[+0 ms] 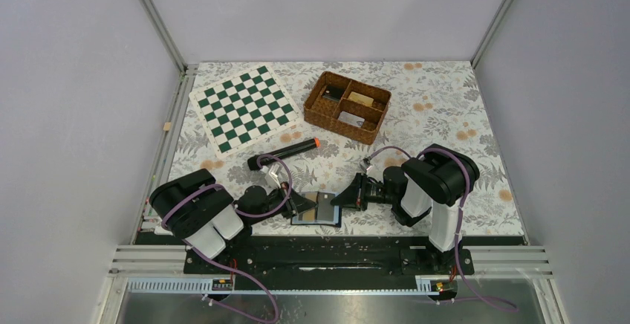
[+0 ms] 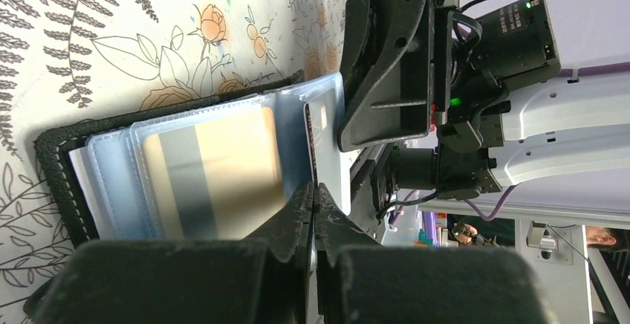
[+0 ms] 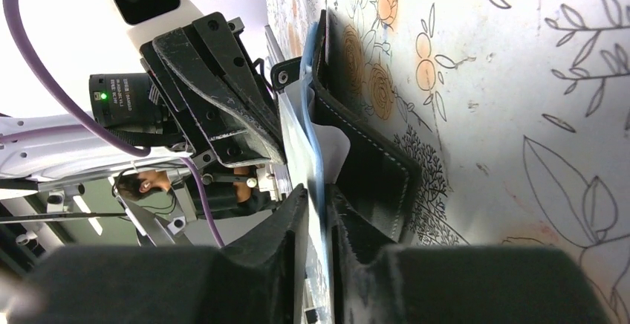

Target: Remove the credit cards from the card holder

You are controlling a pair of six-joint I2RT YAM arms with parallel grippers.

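The card holder (image 1: 316, 218) lies open on the table's front edge area, between both grippers. In the left wrist view, a beige card with a grey stripe (image 2: 223, 168) sits in a blue-edged clear sleeve, and a pale raised sleeve (image 2: 327, 138) stands beside it. My left gripper is shut, its tips at the lower end of the dark edge of a grey card standing against the raised sleeve. My right gripper is slightly open, with the blue sleeve edge (image 3: 316, 146) running between its fingers. The holder's black cover (image 3: 371, 168) lies behind it.
A black cylinder with an orange end (image 1: 286, 153) lies just behind the left arm. Beyond are a green chequered board (image 1: 245, 108) and a wicker basket (image 1: 338, 128) with items in its compartments. The table's right side is clear.
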